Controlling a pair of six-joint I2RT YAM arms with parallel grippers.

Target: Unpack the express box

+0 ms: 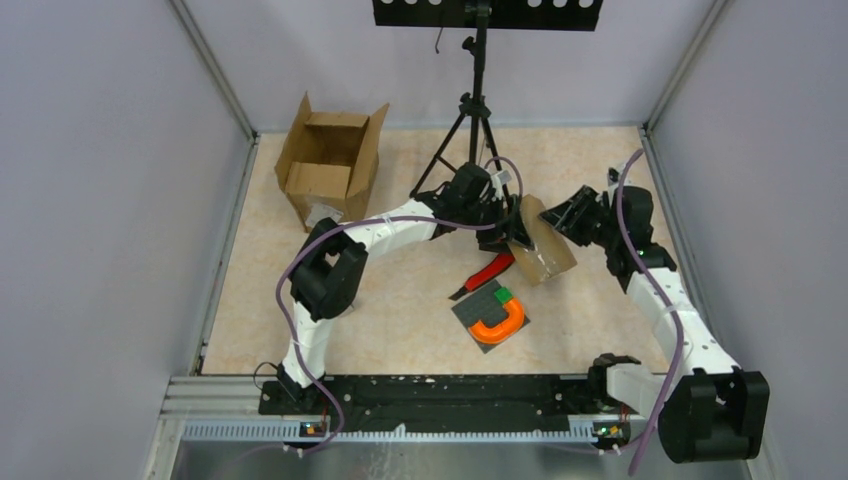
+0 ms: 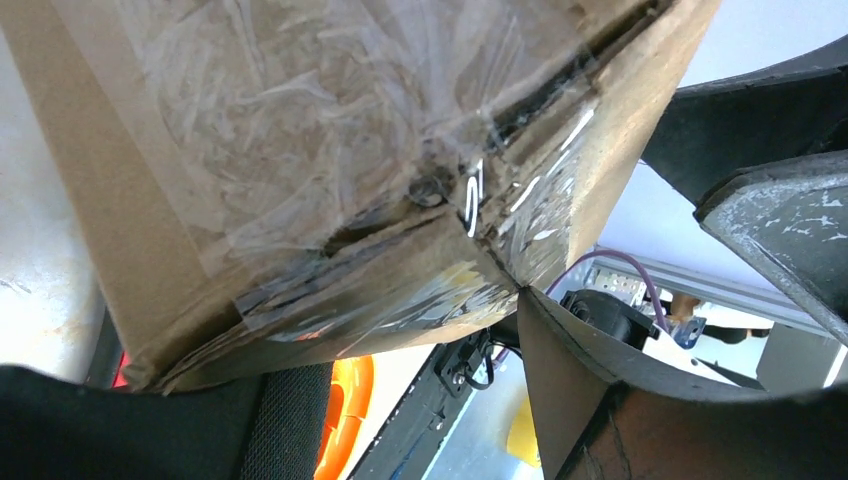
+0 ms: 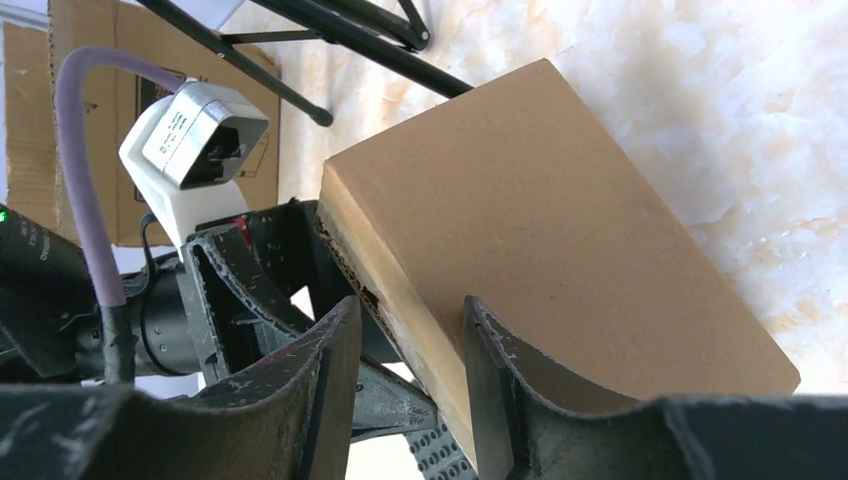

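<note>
The express box (image 1: 548, 250), brown cardboard with clear tape, stands tilted right of the table's centre. At its left side, my left gripper (image 1: 518, 230) is shut on its taped edge; in the left wrist view, crumpled tape and a torn seam (image 2: 430, 190) fill the upper part. My right gripper is shut on the box at its right side. Beyond its fingers the right wrist view shows the box's broad plain face (image 3: 560, 250) and narrow side. The box's contents are hidden.
An open, seemingly empty cardboard box (image 1: 335, 165) stands at the back left. A black tripod (image 1: 474, 120) rises behind the grippers. Near the express box lie a red knife-like tool (image 1: 485, 275) and an orange U-shaped piece (image 1: 510, 325) on a dark pad. The front left is clear.
</note>
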